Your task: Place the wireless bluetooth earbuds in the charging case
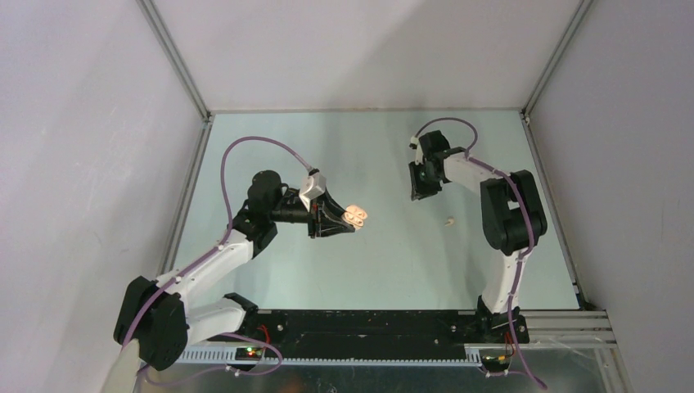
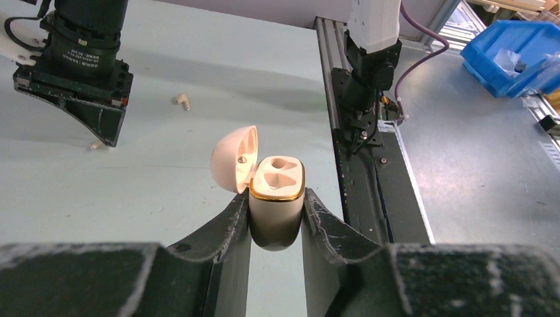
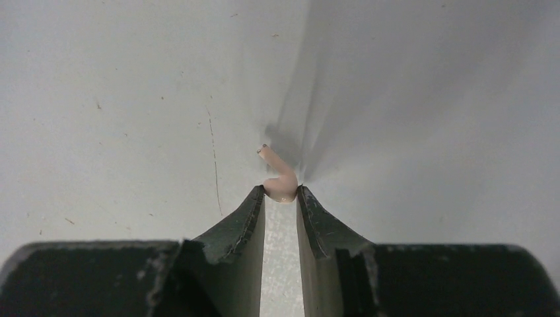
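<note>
My left gripper is shut on the cream charging case, holding it above the table with its lid swung up. Both earbud hollows show empty in the left wrist view. One pale earbud is between the fingertips of my right gripper, low at the table; its stem points away. The pads stand close around its rounded head, but whether they grip it I cannot tell. A second earbud lies loose on the table, seen also from above as a small earbud near the right arm.
The pale table is bare toward its front. Walls enclose the back and sides. A blue bin stands off the table in the left wrist view.
</note>
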